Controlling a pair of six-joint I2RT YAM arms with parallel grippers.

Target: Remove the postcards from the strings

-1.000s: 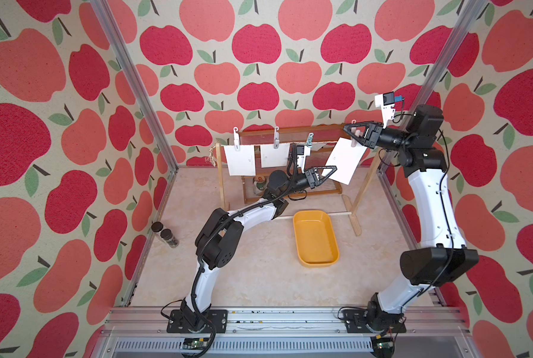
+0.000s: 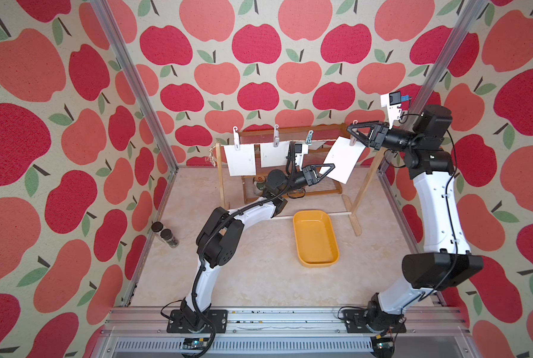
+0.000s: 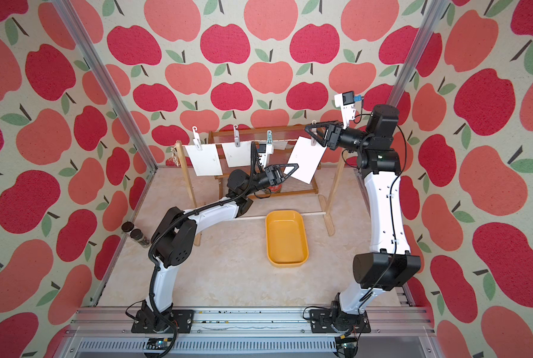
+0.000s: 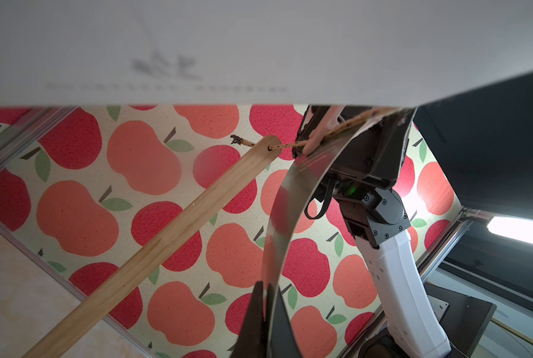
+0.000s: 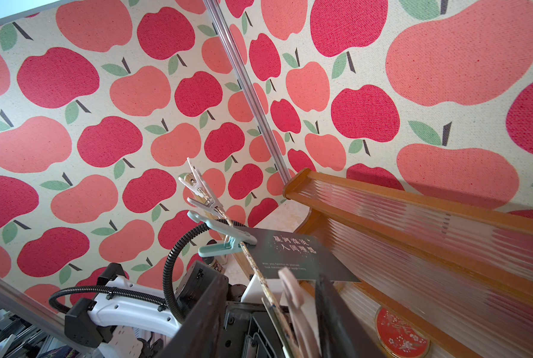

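White postcards (image 2: pixel 239 160) hang by clips from a string between wooden posts, with a dark card (image 5: pixel 296 256) seen in the right wrist view. My left gripper (image 2: pixel 326 170) is shut on the tilted rightmost postcard (image 2: pixel 344 156), whose thin edge runs between its fingertips in the left wrist view. Above that card, my right gripper (image 3: pixel 319 132) stands open around the pink clip (image 5: pixel 295 298) on the string, one finger each side in the right wrist view.
A yellow tray (image 2: pixel 315 238) sits empty below the string. A wooden rack (image 5: pixel 427 226) stands behind. Two jars (image 2: pixel 168 237) are at the left. The front of the table is clear.
My right arm and gripper have shifted slightly to the right. The rightmost postcard has tilted a little; the left arm is nearly still.
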